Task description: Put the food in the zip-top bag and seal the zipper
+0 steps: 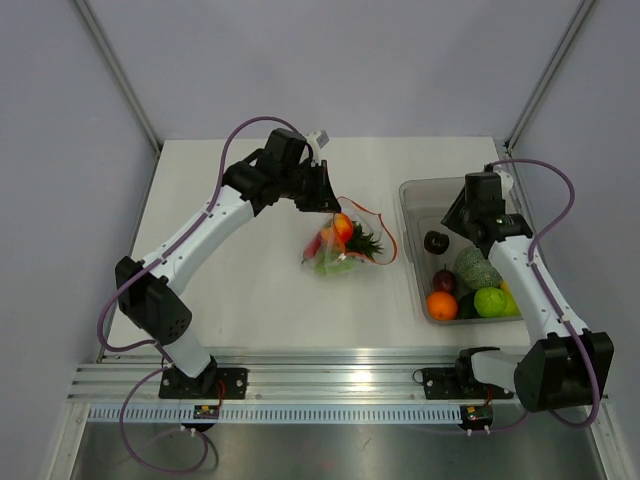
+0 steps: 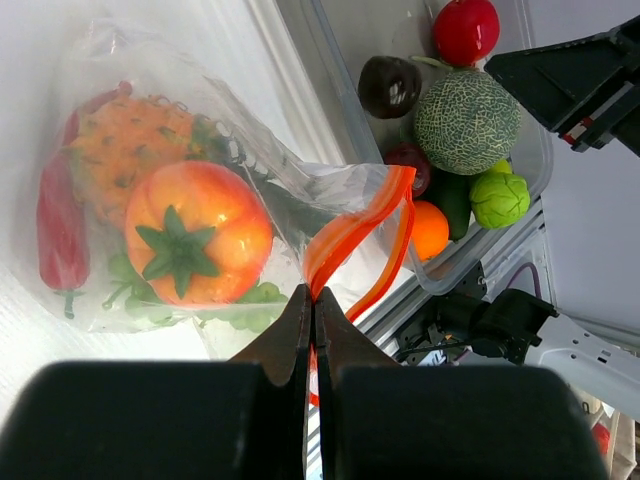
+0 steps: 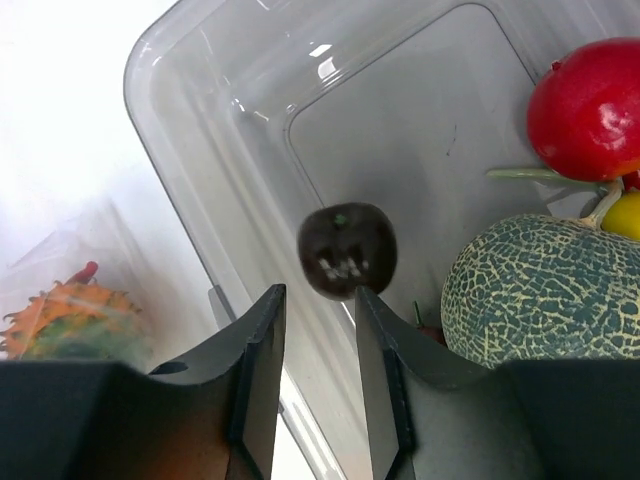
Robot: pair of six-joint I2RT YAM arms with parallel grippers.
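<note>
The clear zip top bag (image 2: pixel 300 190) lies on the table, with a tomato (image 2: pixel 198 235), a pineapple, a red pepper and green grapes inside. Its mouth, edged by an orange zipper (image 2: pixel 362 235), gapes toward the tray. My left gripper is shut on the thin zipper edge. A dark purple fruit (image 3: pixel 348 250) is in the clear tray (image 1: pixel 408 200), slightly blurred in the right wrist view. My right gripper is over the tray, fingers partway apart, with nothing seen between them. The fruit shows beyond its fingertips, and the left wrist view shows them well apart.
The tray also holds a netted melon (image 2: pixel 468 122), a pomegranate (image 2: pixel 466 30), an orange (image 1: pixel 441 306), a green fruit (image 1: pixel 490 302) and other produce. Its raised wall stands between the fruit and the bag. The table left of the bag is clear.
</note>
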